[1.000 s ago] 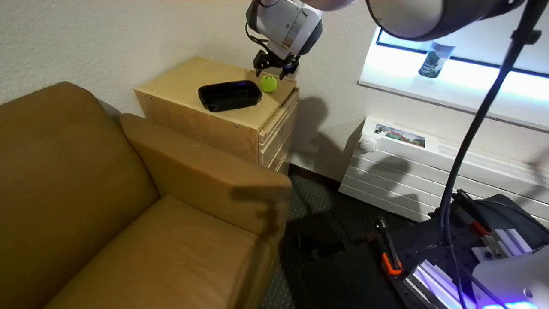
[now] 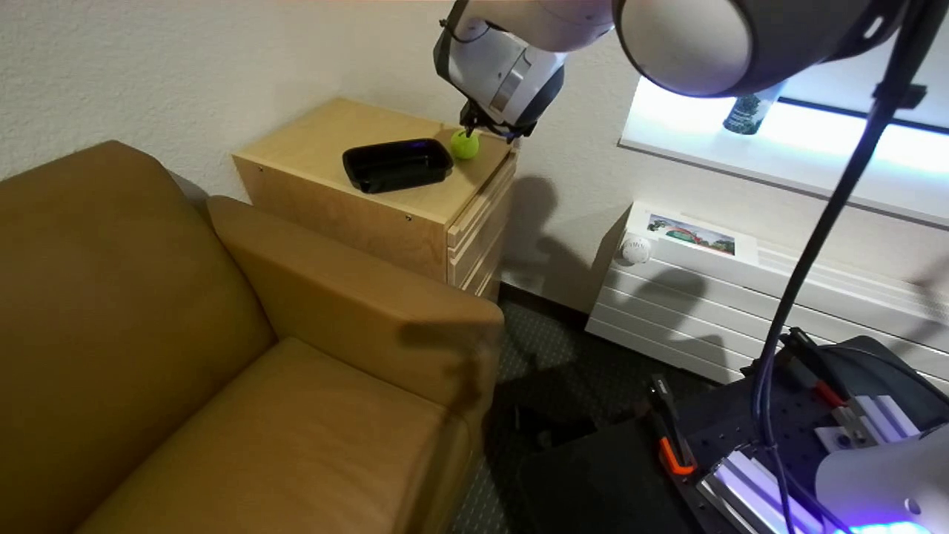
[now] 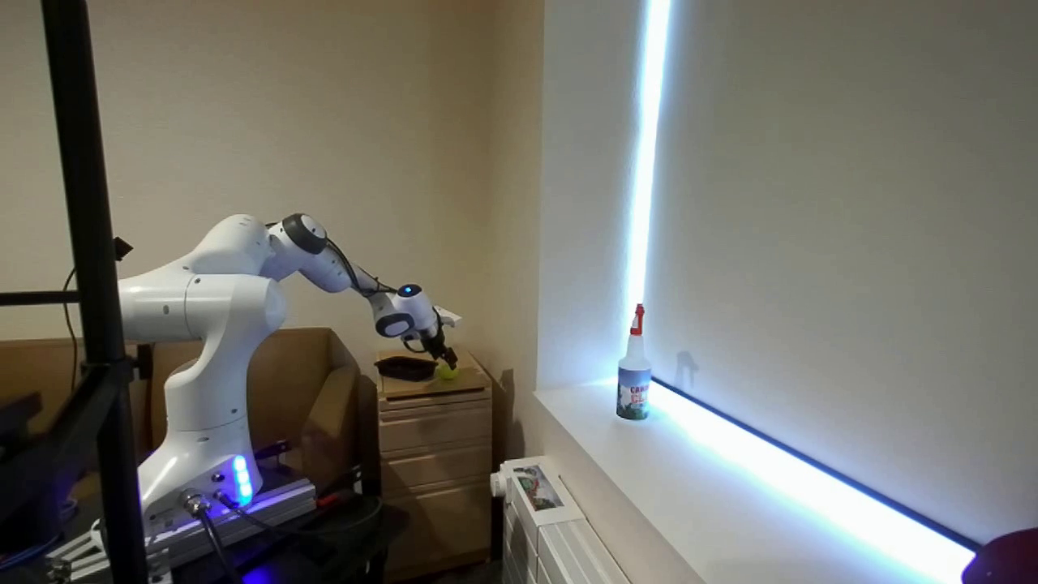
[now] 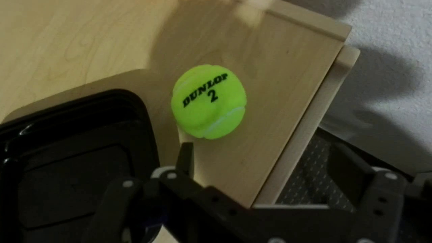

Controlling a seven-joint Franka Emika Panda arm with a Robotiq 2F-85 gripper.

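A yellow-green tennis ball marked "DUNLOP 2" rests on the wooden cabinet top, close to its drawer-side edge. Beside it is a black rectangular tray, which looks empty; the wrist view cuts part of it off. My gripper is open, with wide-apart fingers and nothing held between them. In the wrist view the ball appears beyond the fingertips and off toward the left finger. From exterior view 1, the gripper hangs just above and right of the ball.
The cabinet stands between a brown sofa and the wall. A white radiator and a windowsill with a spray bottle lie to the right. Floor shows past the cabinet edge beneath my right finger.
My gripper has shifted right and a little lower in exterior view 1, and its wrist has turned. Ball and tray have stayed where they were.
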